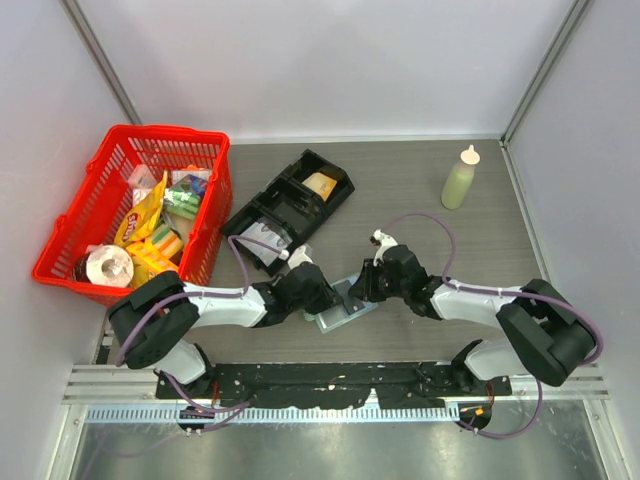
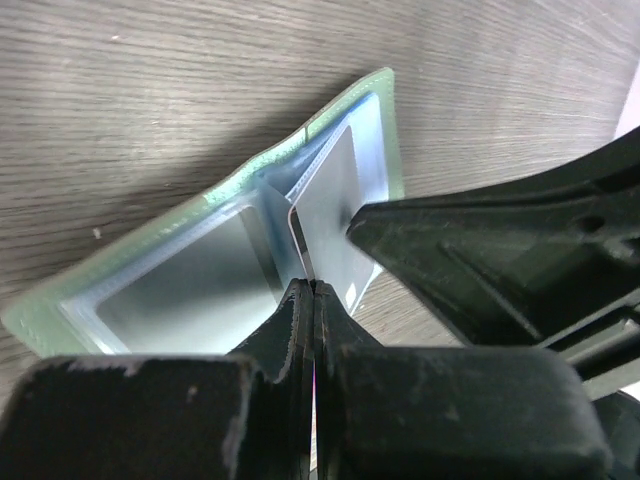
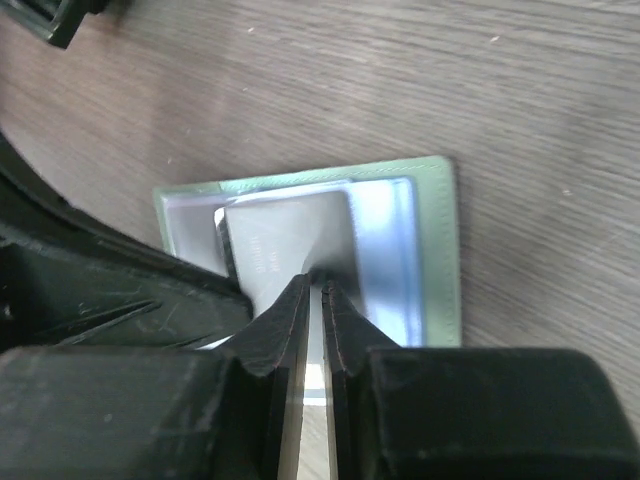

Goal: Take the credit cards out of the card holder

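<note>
The card holder [image 2: 190,285] lies open on the table, with pale green edges and clear pockets. A grey card [image 2: 335,215] is tilted up out of its pocket in the left wrist view. The tips of my left gripper are shut at that card's lower edge; no clear grip on it shows. Over the same card [image 3: 295,235] in the right wrist view, my right gripper is nearly closed, with a thin gap between its fingertips. What lies in that gap is not clear. Both arms partly cover the holder [image 1: 350,312] from above.
Left stands a red basket [image 1: 75,195] full of packets. A black divided tray [image 1: 293,205] lies at the back middle, close to the left arm. The green bottle [image 1: 459,182] stands at the back right. The table at right is otherwise clear.
</note>
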